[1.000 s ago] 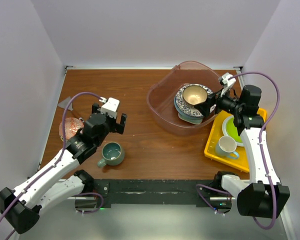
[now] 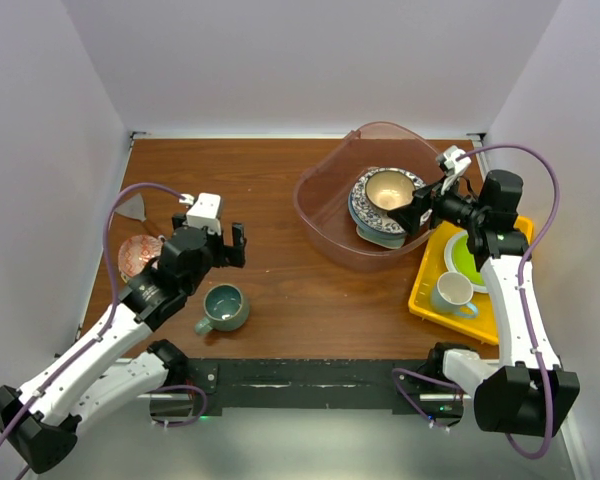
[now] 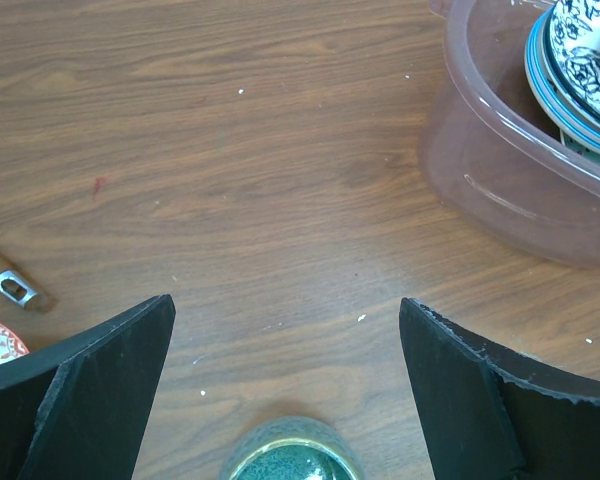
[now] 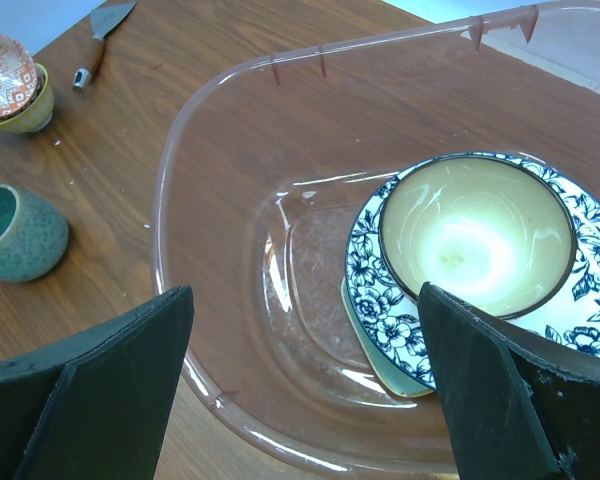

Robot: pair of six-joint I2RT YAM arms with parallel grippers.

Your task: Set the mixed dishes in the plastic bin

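Note:
The translucent plastic bin (image 2: 325,215) holds stacked plates (image 4: 380,320) with a blue floral top plate and a cream bowl (image 4: 477,230). My right gripper is open above the bin, at its right side in the top view. My left gripper is open over the table's left part, with nothing between its fingers. A green mug (image 2: 224,308) stands below it. At the far left sit red-patterned dishes (image 4: 6,72) on a yellowish bowl (image 4: 28,115).
A yellow tray (image 2: 425,305) at the right holds a light mug (image 2: 450,292) and a green-centred plate (image 2: 462,255). A spatula (image 4: 110,18) lies at the far left. The middle of the table (image 2: 270,290) is clear.
My left arm has shifted slightly left in the top view. The right arm and the dishes have not visibly moved.

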